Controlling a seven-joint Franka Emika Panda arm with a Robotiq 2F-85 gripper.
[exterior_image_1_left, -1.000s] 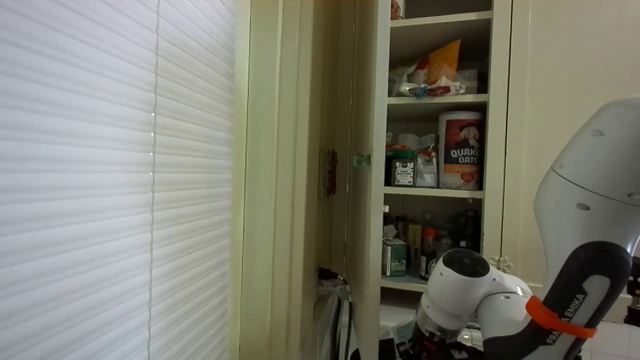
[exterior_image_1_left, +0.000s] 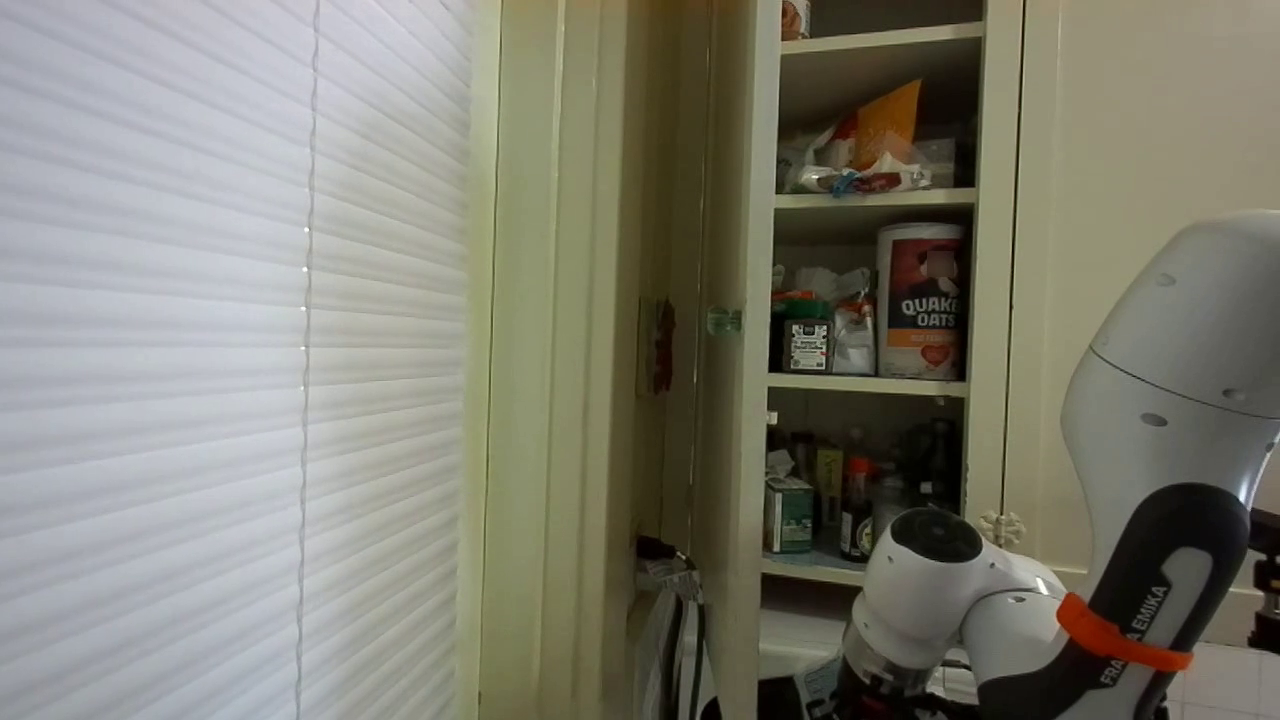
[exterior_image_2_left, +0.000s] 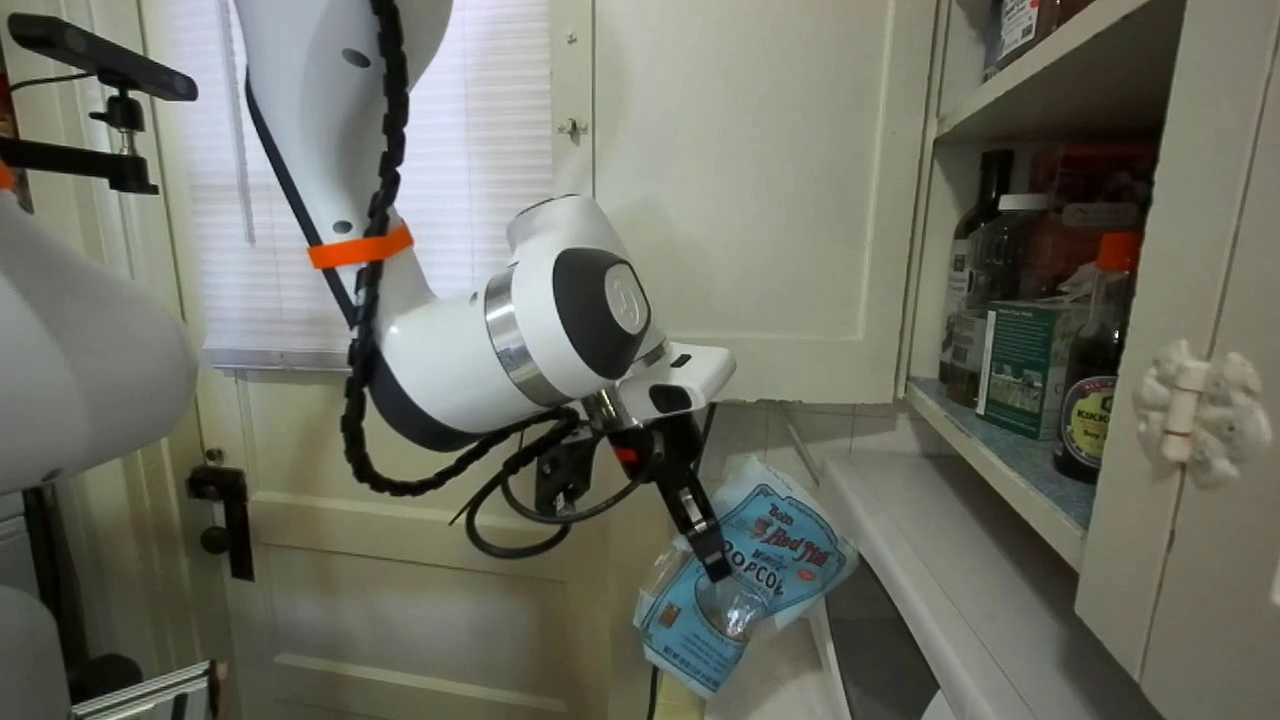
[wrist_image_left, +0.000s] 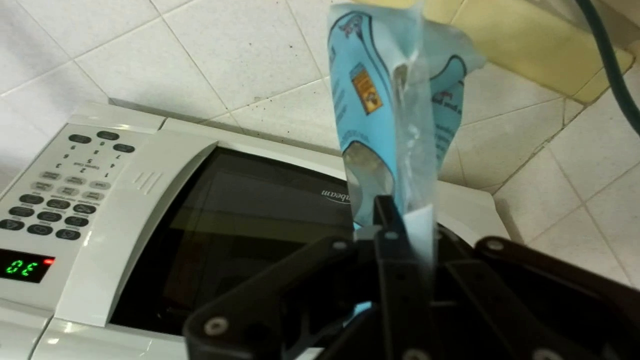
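Observation:
A light blue popcorn bag (exterior_image_2_left: 792, 528) with clear plastic parts hangs crumpled from my gripper (exterior_image_2_left: 716, 569) in exterior view 2. Seen from the wrist, the bag (wrist_image_left: 366, 114) is folded, and its clear plastic edge runs down between the fingers. My gripper is shut on that thin edge. Just beyond the bag lies a white microwave (wrist_image_left: 114, 216) with a dark door and a lit green display. In exterior view 1 only a small part of the bag (exterior_image_1_left: 822, 682) shows at the bottom, and the fingertips are out of sight.
The open cupboard holds an oats canister (exterior_image_1_left: 921, 306), a green box (exterior_image_2_left: 1029, 366) and a sauce bottle (exterior_image_2_left: 1094, 372). Its open door (exterior_image_1_left: 734, 360) stands close to the arm. A dark green cable (wrist_image_left: 609, 66) crosses the upper right of the wrist view.
In exterior view 1 the arm has shifted slightly downward, its wrist a touch to the right. The bit of bag showing there sits a little lower. The cupboard is unchanged.

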